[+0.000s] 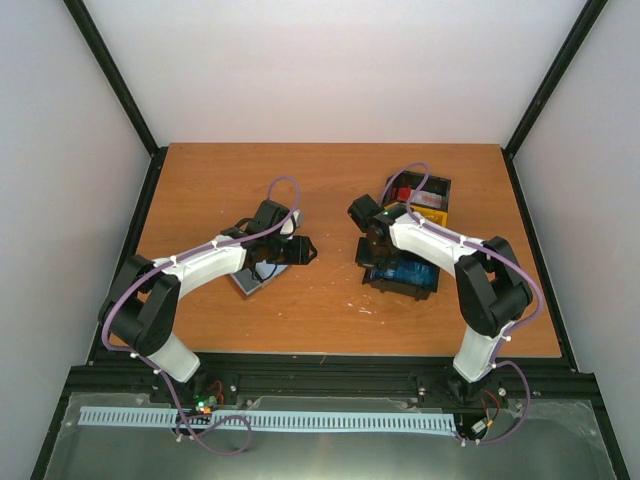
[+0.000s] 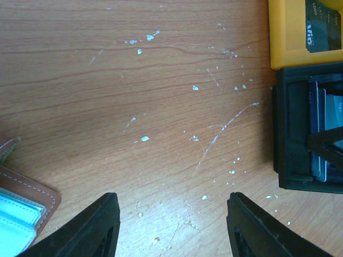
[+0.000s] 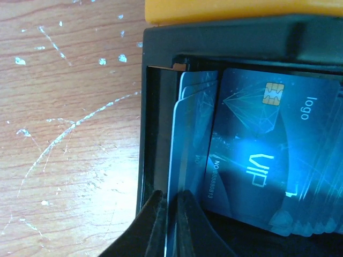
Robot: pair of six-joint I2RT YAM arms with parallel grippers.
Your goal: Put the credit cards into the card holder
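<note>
Blue credit cards fill a black tray on the right of the table; a few stand tilted along its left side. My right gripper is at those upright cards, its fingertips close on the edge of one; the top view hides it. My left gripper is open with nothing between its fingers, left of the tray. A brown card holder with light-blue sleeves lies at the lower left of the left wrist view, mostly under the left arm in the top view.
A yellow bin holding a dark card adjoins the black tray, with another dark box behind it. The table's middle and back left are bare wood.
</note>
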